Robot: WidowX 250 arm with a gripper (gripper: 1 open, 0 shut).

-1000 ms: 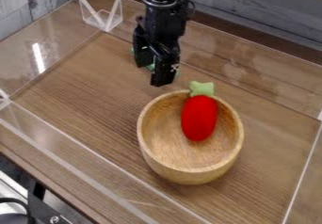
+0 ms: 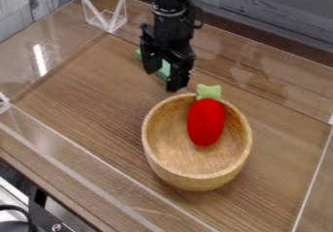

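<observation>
My gripper [image 2: 166, 65] is at the upper middle of the camera view, pointing down with its fingers open around or just over a green object [image 2: 159, 68], which is partly hidden by it. A wooden bowl [image 2: 176, 163] sits at the lower right, holding a red oval object [image 2: 205, 122] on its right side. A light green piece [image 2: 209, 92] shows at the bowl's back rim.
The wooden table [image 2: 78, 119] is clear to the left and right of the bowl. A clear plastic item lies at the left edge, and a dark cable at the lower left corner.
The gripper has turned a little and shifted slightly, its fingers now appearing in a different orientation over the green object. The bowl and red object have not moved.
</observation>
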